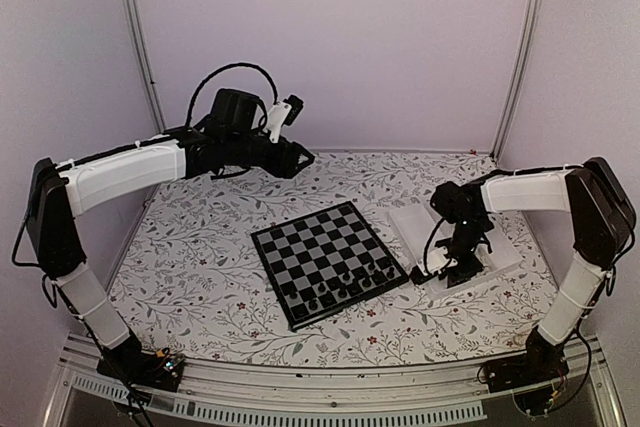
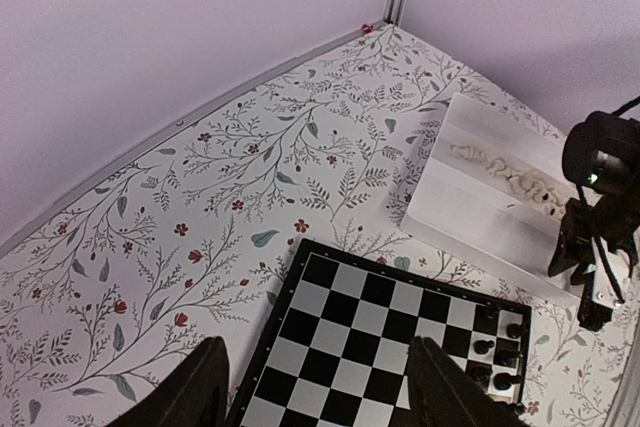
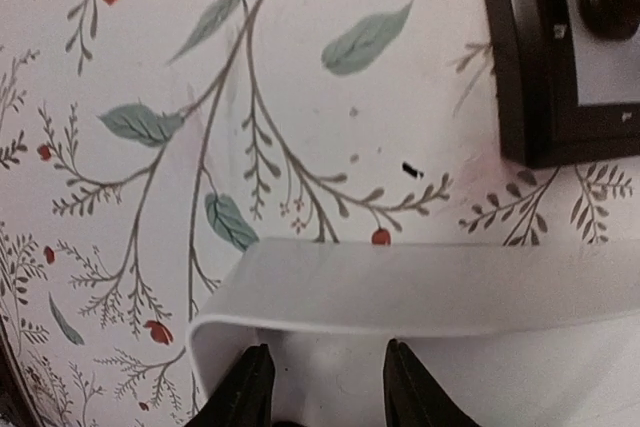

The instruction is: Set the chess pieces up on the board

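The chessboard (image 1: 315, 247) lies mid-table, with several dark pieces standing along its near side, such as a pawn (image 2: 483, 346). My right gripper is down inside the white tray (image 3: 430, 287), its fingers apart; a small dark object below them is mostly cut off. White pieces (image 2: 530, 182) lie in the tray. My left gripper hangs above the table's back left; in its wrist view the fingertips are apart at the bottom edge, and whether anything is between them is out of sight.
The patterned table (image 1: 190, 257) is clear left of the board and behind it. The tray sits close to the board's right edge. Walls enclose the back and both sides.
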